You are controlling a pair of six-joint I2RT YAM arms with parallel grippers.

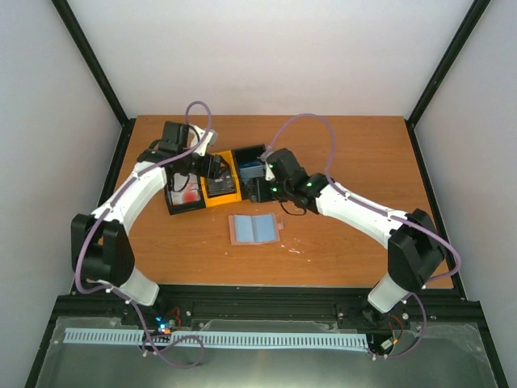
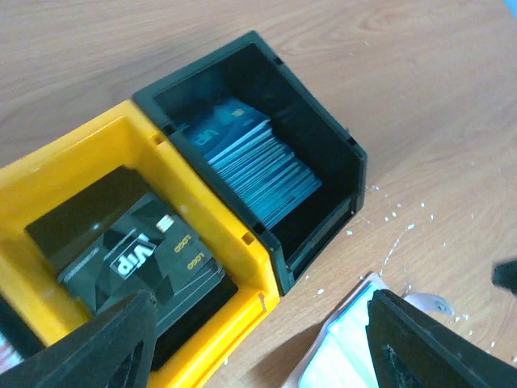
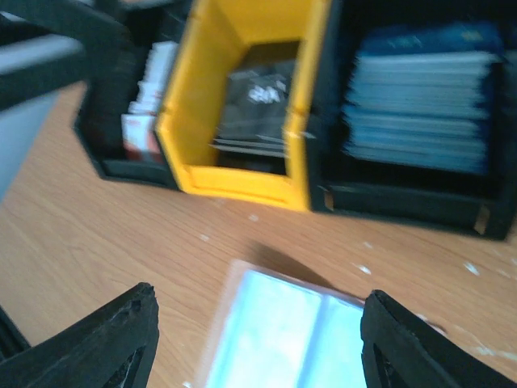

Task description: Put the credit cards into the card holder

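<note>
Black VIP cards [image 2: 145, 257] lie in the yellow bin [image 2: 252, 257]. Blue cards [image 2: 250, 162] are stacked in the dark bin [image 2: 353, 153] to its right. White-and-red cards [image 3: 141, 133] fill the dark bin on the left. The card holder [image 1: 255, 229] rests on the table in front of the bins, spread flat with pale blue panels. My left gripper hangs open over the yellow bin, nothing between its fingers. My right gripper, open and empty too, is above and between the holder and the blue-card bin.
The three bins stand side by side, with both grippers close together over them. White specks [image 1: 294, 250] lie on the table right of the holder. The wooden table [image 1: 363, 153] is clear at the right and in front.
</note>
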